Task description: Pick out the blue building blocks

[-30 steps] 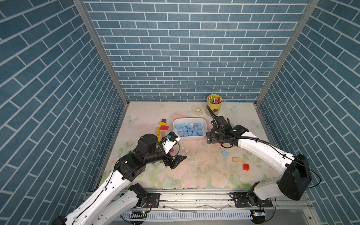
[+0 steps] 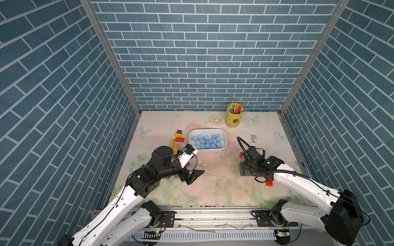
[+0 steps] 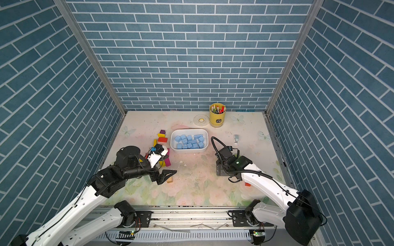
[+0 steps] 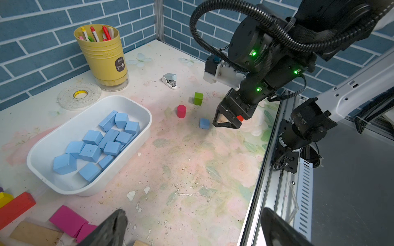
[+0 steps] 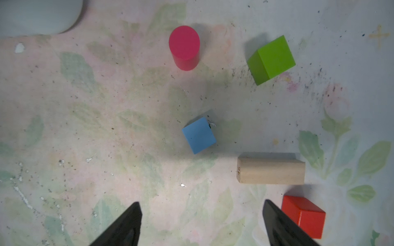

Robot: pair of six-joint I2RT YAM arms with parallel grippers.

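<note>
One loose blue block (image 5: pixel 199 135) lies on the table, ahead of my right gripper in the right wrist view. The right fingers stand wide apart with nothing between them. In the left wrist view the same blue block (image 4: pixel 204 123) sits just beside the right gripper. Several blue blocks (image 4: pixel 91 151) rest in the white bin (image 4: pixel 141 143). My left gripper (image 2: pixel 197 177) hangs open and empty over the table's left half; its fingers (image 4: pixel 110 229) show blurred at the bottom of its wrist view.
Around the loose block are a magenta cylinder (image 5: pixel 184 49), a green block (image 5: pixel 271 60), a wooden block (image 5: pixel 270 171) and a red block (image 5: pixel 303 215). A yellow pencil bucket (image 2: pixel 234 115) and a tape roll (image 2: pixel 216 120) stand behind the bin. Mid-table is clear.
My right arm has moved from beside the bin toward the front right, and its gripper now hides the loose blue block in the top left view. The left arm has stayed still.
</note>
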